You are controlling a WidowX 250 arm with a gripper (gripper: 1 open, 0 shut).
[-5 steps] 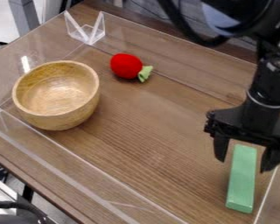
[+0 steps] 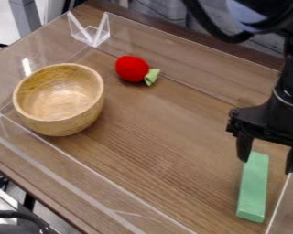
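Note:
My black gripper (image 2: 267, 148) hangs at the right side of the view, just above the upper end of a light green rectangular block (image 2: 252, 189) lying on the wooden table (image 2: 136, 160). Its two fingers point down, apart from each other, with no object visible between them. Whether the fingertips touch the block cannot be told.
A round tan bowl (image 2: 59, 96) stands at the left. A red object with a green tip (image 2: 133, 69) lies at the upper middle. A clear plastic container (image 2: 91, 30) is at the top left. The table's middle is bare.
The gripper has shifted slightly up and right from its earlier positions, its fingers now standing a little higher relative to the green block, which has not visibly moved.

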